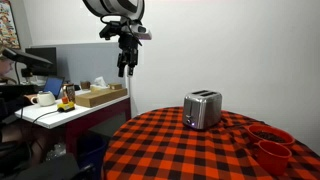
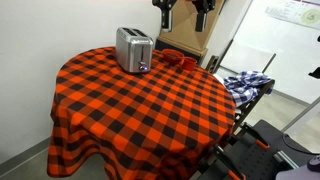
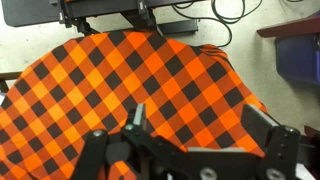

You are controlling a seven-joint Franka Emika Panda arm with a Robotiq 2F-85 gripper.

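My gripper [image 1: 126, 71] hangs high in the air over the left side of the table in the first exterior view, well above the cloth. In the wrist view the fingers [image 3: 138, 117] stand wide apart, with only the checked cloth far below showing between them. A silver two-slot toaster [image 1: 202, 110] stands upright near the back of the round table, apart from the gripper; the second exterior view shows the toaster [image 2: 134, 50] too. On the right of the table are a red bowl [image 1: 270, 133] and a red cup [image 1: 272, 157], close together.
A red and black checked cloth [image 1: 160, 145] covers the table, and much of it is bare. At the left is a side desk with a cardboard box [image 1: 98, 96] and a white mug [image 1: 46, 99]. A dark blue bin [image 1: 92, 148] stands on the floor.
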